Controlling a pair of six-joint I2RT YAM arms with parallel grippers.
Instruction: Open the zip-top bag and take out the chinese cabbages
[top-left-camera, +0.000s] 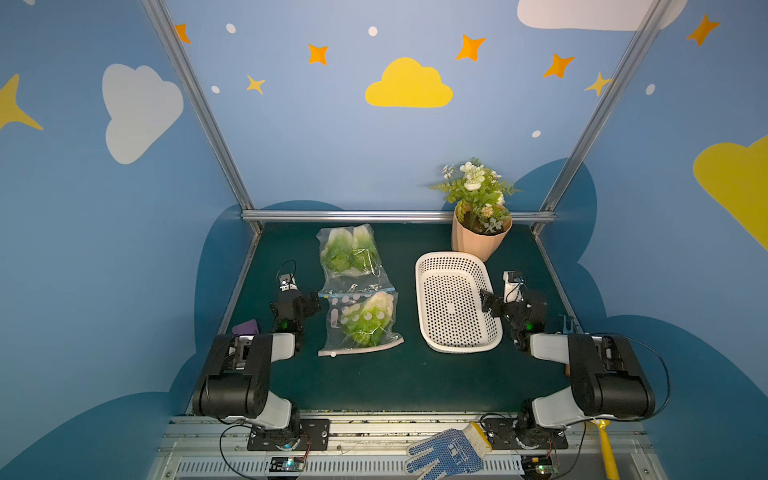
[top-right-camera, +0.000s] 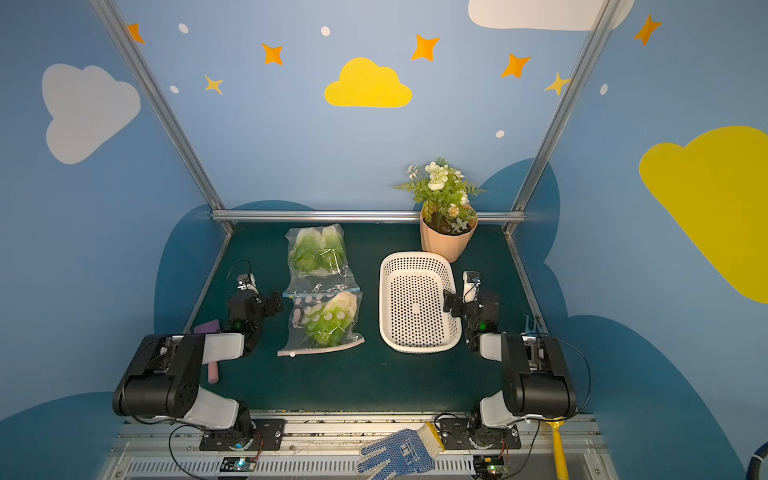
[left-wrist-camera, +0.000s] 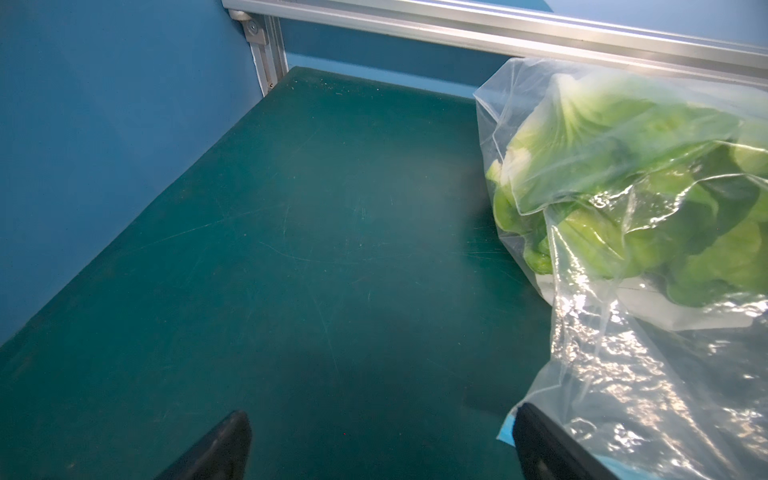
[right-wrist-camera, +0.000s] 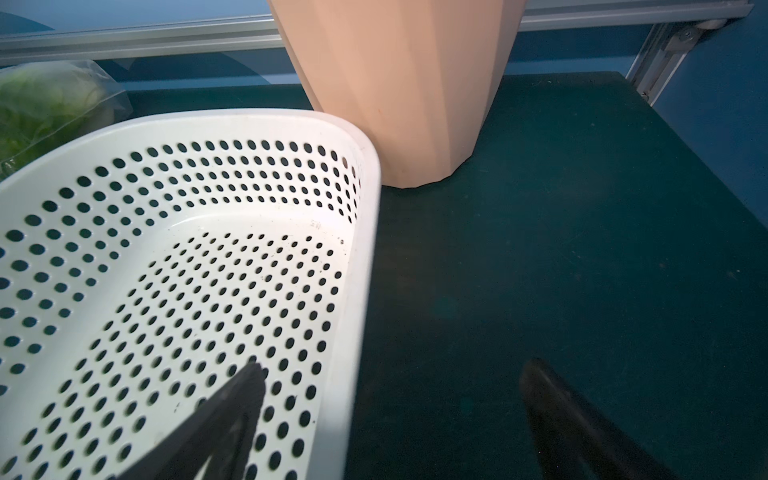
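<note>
Two clear bags lie flat on the table, left of centre. Pale green cabbages (top-left-camera: 350, 249) fill the back bag (top-left-camera: 349, 283), whose near edge carries a blue strip. The front bag (top-left-camera: 333, 340) is printed with white dots, holds one cabbage (top-left-camera: 369, 318), and has a pale zip strip (top-left-camera: 364, 349) along its near edge. Just left of the bags, my left gripper is open and empty; the back bag's corner shows by its right finger (left-wrist-camera: 544, 440). My right gripper stands open at the right rim of the white basket (right-wrist-camera: 364, 240), holding nothing.
The perforated basket is empty. A flowerpot (top-left-camera: 478, 240) stands behind it. A purple-headed tool (top-right-camera: 208, 328) lies by the left arm. A glove (top-left-camera: 445, 454) rests on the front rail. Bare table lies between bags and basket and along the front.
</note>
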